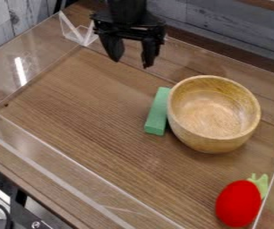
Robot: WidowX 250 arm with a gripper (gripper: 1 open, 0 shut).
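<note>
My black gripper [130,49] hangs open at the top centre of the camera view, above the back of the wooden table, with nothing visible between its fingers. In front of it and to the right lies a green bar [158,112], close against the left side of a tan wooden bowl [233,130]. The bowl looks empty. A red object with a green leafy top [239,203], like a tomato or strawberry toy, lies at the front right corner.
The wooden table [86,125] is clear across its left and middle. Clear plastic edging runs along the left side, and a wall borders the back.
</note>
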